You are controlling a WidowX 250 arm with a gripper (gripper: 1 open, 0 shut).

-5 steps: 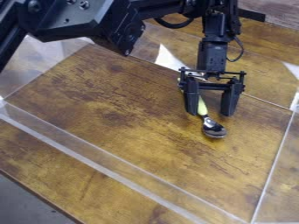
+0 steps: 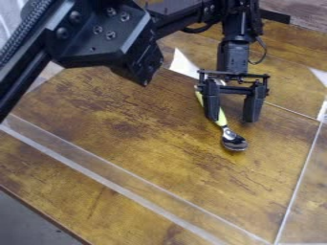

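Note:
My gripper (image 2: 234,103) hangs from the black arm at the right of centre, its two fingers apart and pointing down over the wooden table. Just left of and below it lies a spoon with a pale yellow-green handle (image 2: 220,120) and a metal bowl (image 2: 234,142) toward the front. The handle runs up behind the left finger, where part of it is hidden. I see nothing held between the fingers.
The wooden table (image 2: 115,144) is clear to the left and front of the spoon. Clear strips (image 2: 153,199) run along the table's sides. A white patch shows behind the gripper.
Over the last second my gripper has shifted slightly to the right, uncovering more of the spoon's handle. The spoon looks unmoved.

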